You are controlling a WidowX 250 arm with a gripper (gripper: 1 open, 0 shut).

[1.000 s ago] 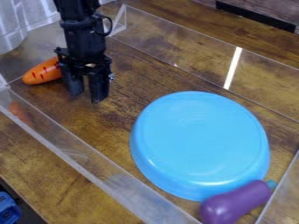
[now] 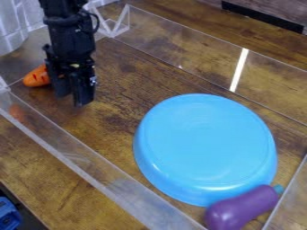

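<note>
The black gripper (image 2: 74, 79) stands low over the wooden floor at the upper left, fingers pointing down. An orange carrot toy (image 2: 39, 77) lies just left of it, partly behind it. Whether the fingers are open or shut is hard to make out. A large blue plate (image 2: 204, 144) lies upside down or flat at the right, with a purple eggplant toy (image 2: 240, 207) at its lower right.
Clear plastic walls (image 2: 84, 162) border the area. A blue object (image 2: 7, 216) sits outside at the lower left corner. The wooden middle between gripper and plate is clear.
The gripper has shifted left, toward the carrot, and now hides more of it. The plate and eggplant have not moved.
</note>
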